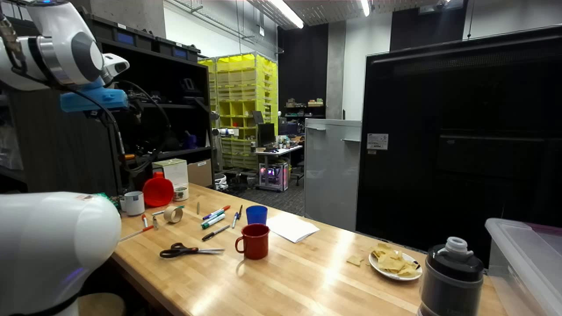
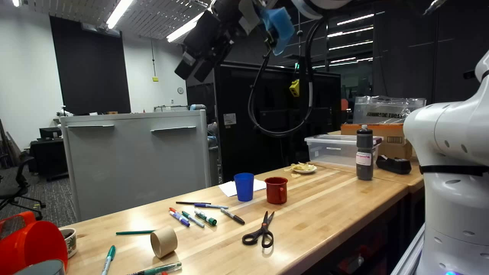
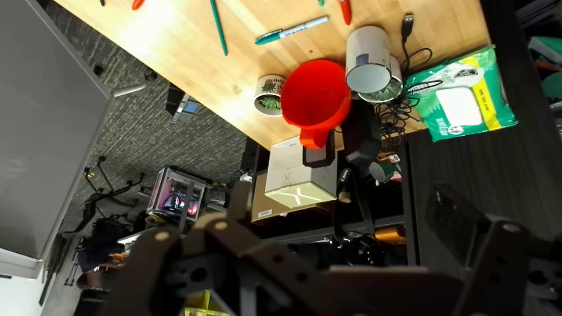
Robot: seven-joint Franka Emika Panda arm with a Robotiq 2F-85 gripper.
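Observation:
My gripper [image 2: 195, 71] hangs high above the table and stands open. In the wrist view its fingers [image 3: 241, 202] are wide apart, with nothing held between them. Beyond it, a red pitcher [image 3: 316, 97] sits beside a white mug [image 3: 367, 58] and a small patterned cup [image 3: 269, 87]. On the table are a dark red mug [image 1: 255, 242], a blue cup [image 1: 256, 214], black scissors [image 1: 181, 250], a tan tape roll [image 2: 163, 242] and several markers [image 1: 213, 220].
A plate of chips [image 1: 395, 263], a grey bottle [image 1: 453, 279] and a clear bin [image 1: 527, 263] occupy the far end. White paper [image 1: 291, 226] lies by the blue cup. Dark shelving [image 1: 153, 116] rises behind the red pitcher. The table's front middle is clear.

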